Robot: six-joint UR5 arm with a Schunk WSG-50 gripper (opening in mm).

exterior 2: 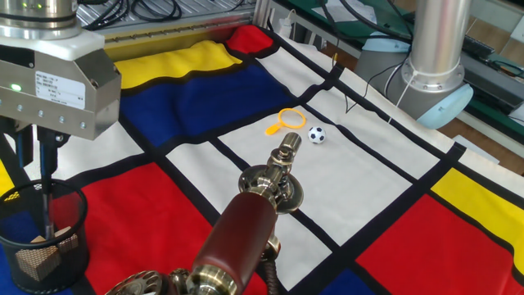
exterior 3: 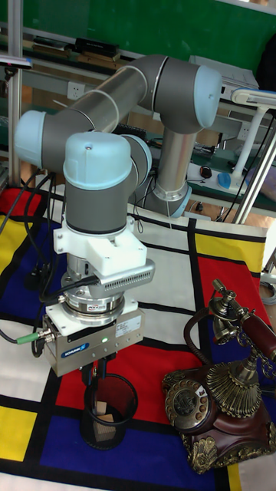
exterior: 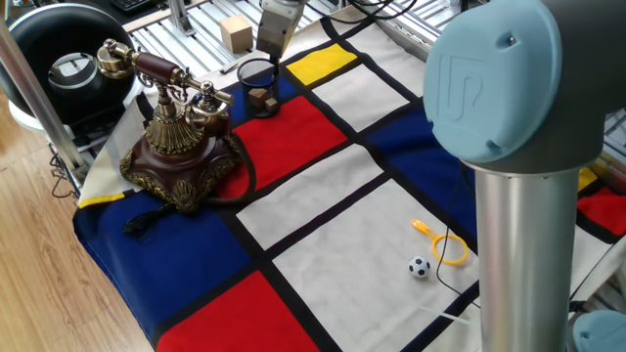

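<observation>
A black mesh cup stands on the patterned cloth with small wooden blocks inside it. In exterior view 1 the cup is beyond the telephone, and the brown blocks show within. Over the cup, my gripper points downward, its dark fingers reaching into or just behind the mesh. In exterior view 3 the gripper is at the cup's rim. How far apart its fingertips are is hidden, and no block is clearly seen between them.
An ornate telephone stands close to the cup. Toward the arm's base lie a toy football and a yellow ring-shaped toy. A larger wooden block rests behind the cloth. The cloth's middle is free.
</observation>
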